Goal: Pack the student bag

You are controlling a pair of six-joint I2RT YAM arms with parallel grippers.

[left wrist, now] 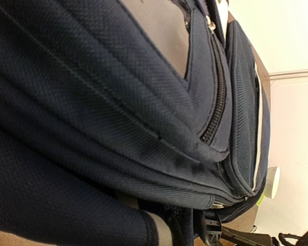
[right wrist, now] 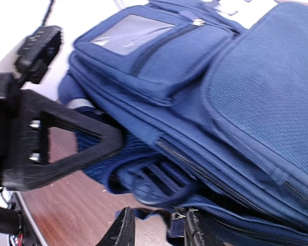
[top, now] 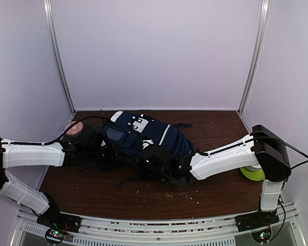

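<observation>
The navy school bag (top: 146, 136) lies on the brown table, its pocket zipper (left wrist: 216, 97) closed in the left wrist view. At the bag's left end is my left gripper (top: 110, 156); in the right wrist view its black finger (right wrist: 100, 136) rests against the bag's lower side. It is shut, and whether any cloth lies between its fingers is hidden. My right gripper stands open at the bag's near side, its fingertips (right wrist: 124, 228) on either side of a strap end, with a metal zipper pull (right wrist: 180, 212) close to the right one.
A round pink patterned object (top: 74, 128) sits at the far left behind the left arm. On the right, a green dish (top: 253, 173) is partly covered by the right arm. Small crumbs (top: 169, 195) dot the front of the table, which is otherwise free.
</observation>
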